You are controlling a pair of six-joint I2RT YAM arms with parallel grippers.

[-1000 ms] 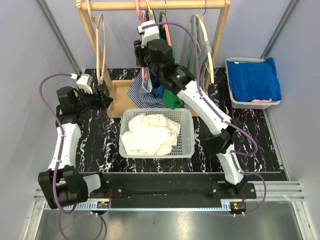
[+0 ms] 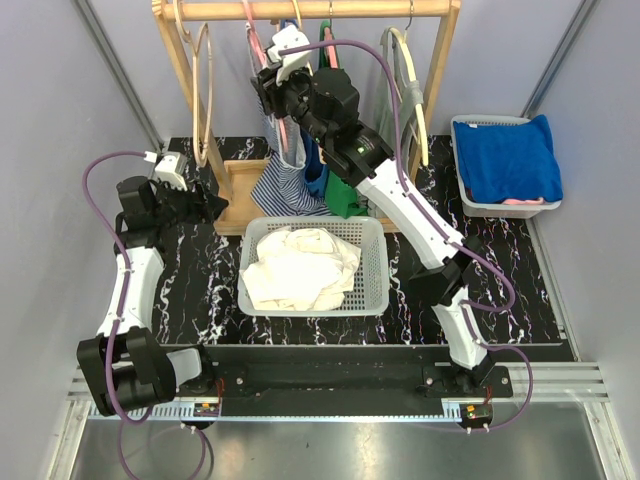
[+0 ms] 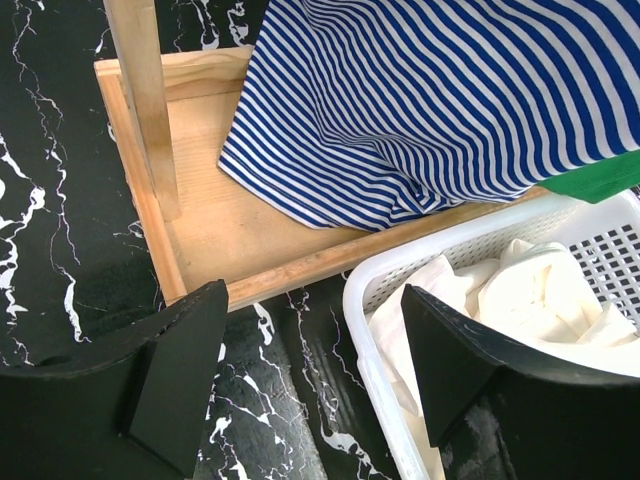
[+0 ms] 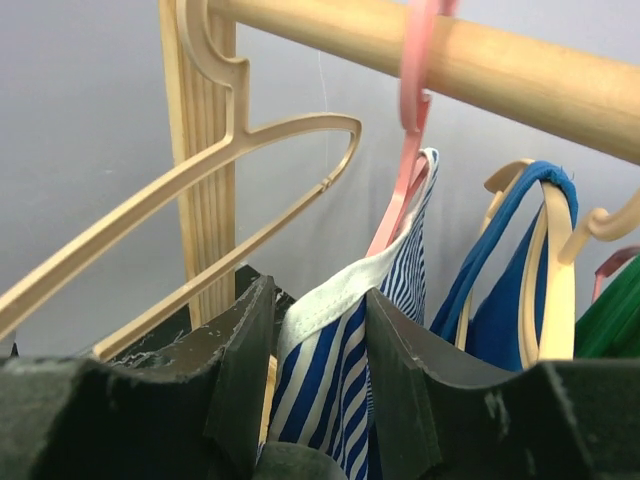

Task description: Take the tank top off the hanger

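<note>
A blue-and-white striped tank top [image 2: 280,188] hangs from a pink hanger [image 4: 412,90] on the wooden bar. Its white edge and striped cloth pass between the fingers of my right gripper, which stand apart on either side. Whether both fingers touch the cloth, I cannot tell. From above, this gripper [image 2: 268,95] is at the hanger's near side. My left gripper stays low at the left of the rack, open and empty. The lower part of the tank top [image 3: 400,110] drapes beyond it, over the rack's wooden base.
Bare wooden hangers [image 2: 202,90] hang left of the tank top. Blue [image 4: 510,270] and green [image 4: 610,315] garments hang to its right. A white basket [image 2: 374,270] holding cream cloth stands in front of the rack. Another basket [image 2: 490,210] with blue cloth is at the right.
My right gripper has shifted left along the bar. The pink hanger's top and the tank top have moved left too. The left arm has barely moved.
</note>
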